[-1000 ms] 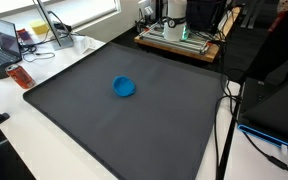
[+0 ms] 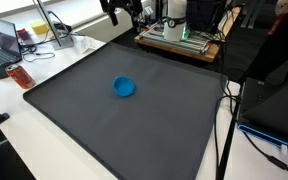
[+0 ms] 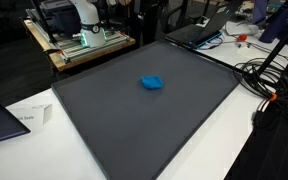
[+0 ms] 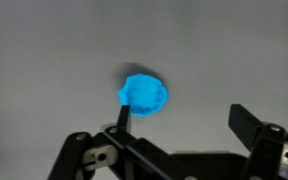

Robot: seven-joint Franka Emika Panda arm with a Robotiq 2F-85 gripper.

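Observation:
A small round blue object, like a shallow bowl or lid, lies alone on the dark grey board. It shows as a blue shape near the middle of the board in the other exterior view. From above, the wrist view catches the blue object near the centre, just ahead of and right of the left finger. My gripper stands open, its two dark fingers wide apart and nothing between them. In exterior view 1 part of the black gripper hangs at the top edge, well away from the blue object.
A red can stands off the board at the left, near a laptop. A white cup-like item is by the board's far edge. Cables run beside the board. Most of the board is bare.
My gripper has come into exterior view 1 at the top edge, where it was out of sight before. The blue object has stayed in place.

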